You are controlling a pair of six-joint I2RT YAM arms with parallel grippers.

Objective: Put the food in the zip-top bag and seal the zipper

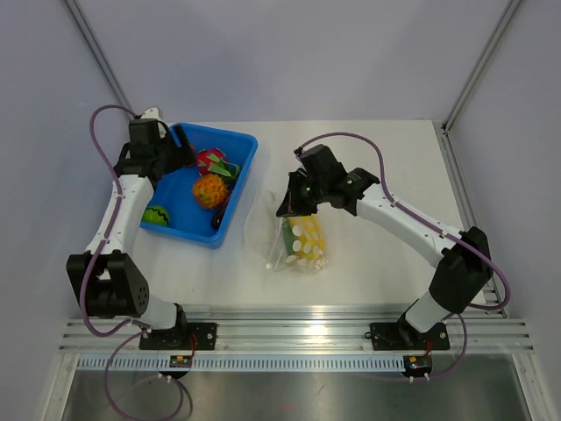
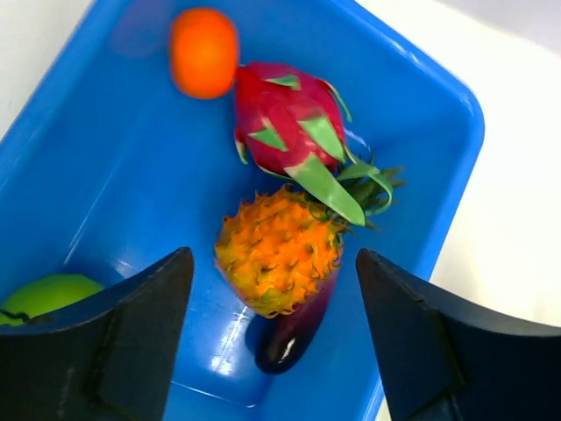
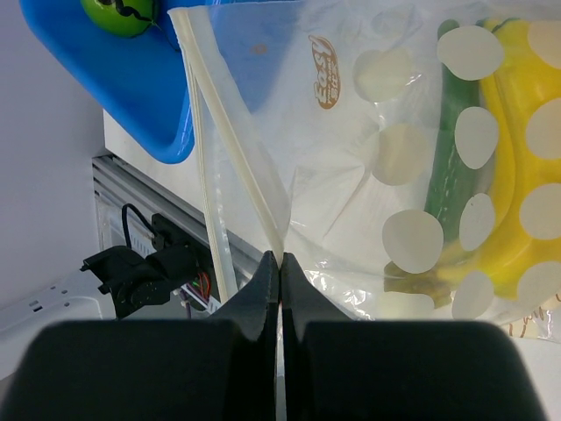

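My left gripper [image 1: 182, 145] stands open over the blue tub [image 1: 181, 228]. In the left wrist view the tub holds an orange fruit [image 2: 202, 53], dragon fruit [image 2: 279, 118], pineapple [image 2: 272, 254], eggplant [image 2: 296, 338] and green fruit [image 2: 57, 294]. My right gripper is shut on the edge of the clear zip bag [image 3: 333, 158], at its zipper strip. Inside the bag show a green long item [image 3: 451, 167] and yellow food [image 3: 517, 228], partly behind printed dots.
The white table [image 1: 390, 149] is clear at the back right. A metal rail [image 1: 289, 338] runs along the front edge.
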